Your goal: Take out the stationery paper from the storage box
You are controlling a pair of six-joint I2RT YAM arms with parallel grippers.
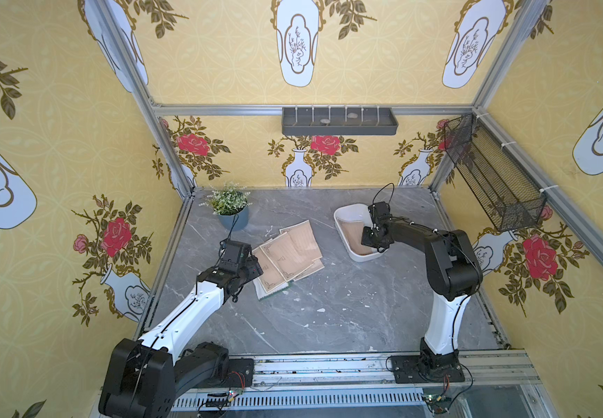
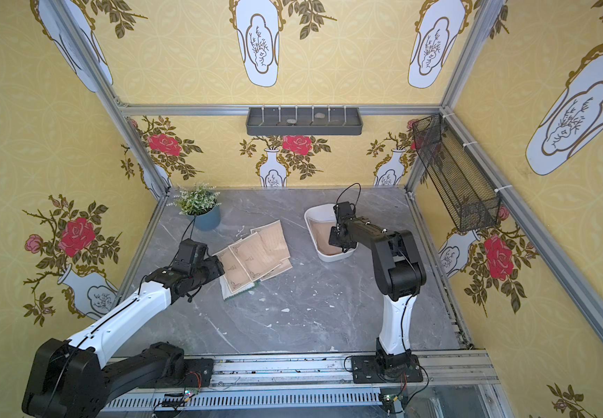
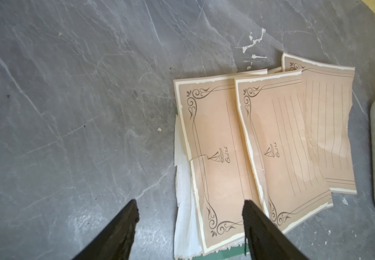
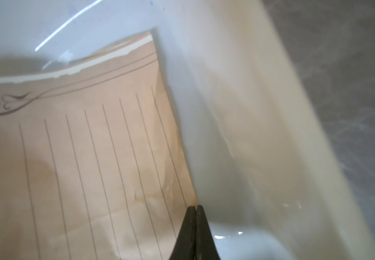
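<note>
A white storage box (image 1: 345, 252) on the right side of the table holds a beige lined stationery paper (image 4: 88, 164). Inside the box, my right gripper is shut, its tips at the paper's edge beside the box wall; whether paper is between them is not visible. Several overlapping stationery sheets (image 3: 287, 125) lie on the table left of the box. My left gripper is open above their left part, with nothing held between its fingers.
A potted plant (image 1: 234, 216) stands at the back left. A wire basket (image 1: 496, 174) hangs on the right wall and a grey rack (image 1: 339, 126) on the back wall. The table's front middle is mostly clear.
</note>
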